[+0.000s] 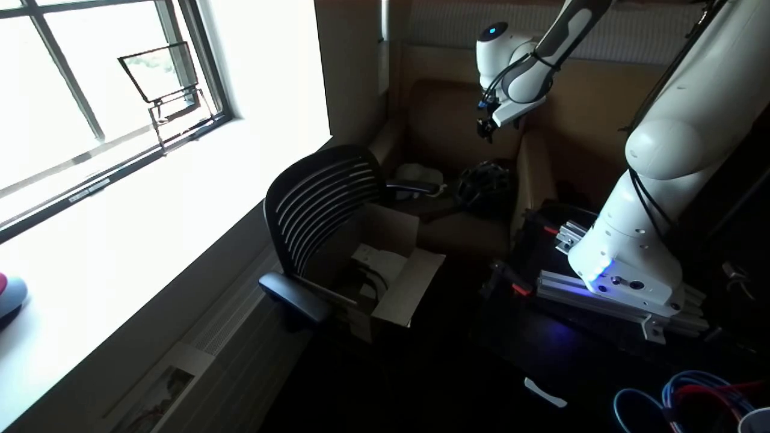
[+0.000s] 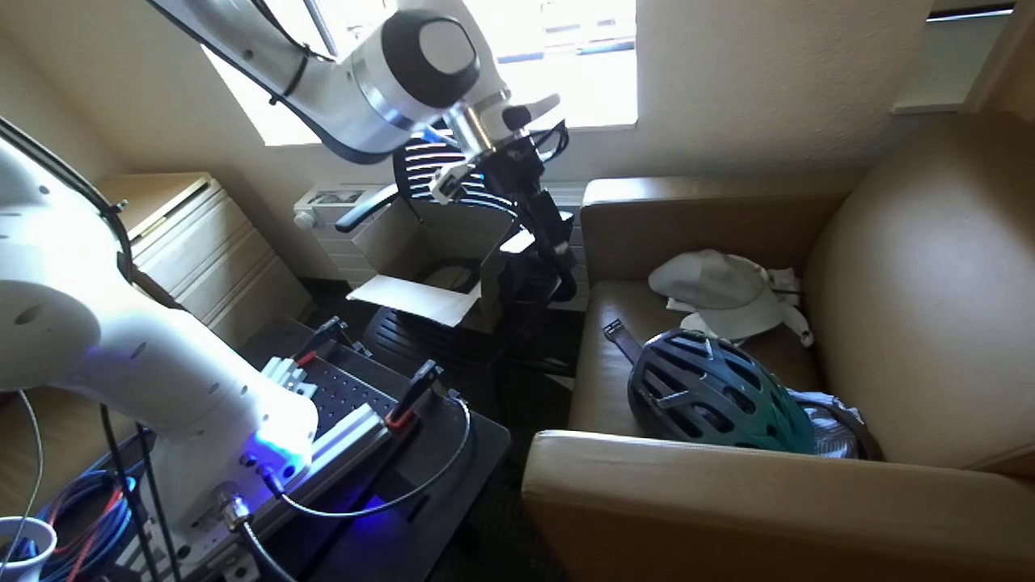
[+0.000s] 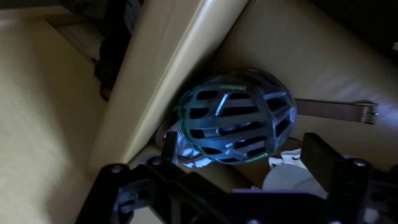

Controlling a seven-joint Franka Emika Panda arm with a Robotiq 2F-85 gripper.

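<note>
Above the tan armchair hangs my gripper, open, its two black fingers set wide apart with nothing held. Beneath it in the wrist view lies a dark green-and-black bike helmet, apart from the fingers, on the seat close to one armrest. A brown belt reaches out from under the helmet, its buckle flat on the leather. A pale cap and white socks rest farther along the seat; in the wrist view the right finger and gripper body partly hide the cap.
A black office chair carries an open cardboard box beside the armchair. The armrests rise above the seat. Clamps and cables lie around my base on the dark table.
</note>
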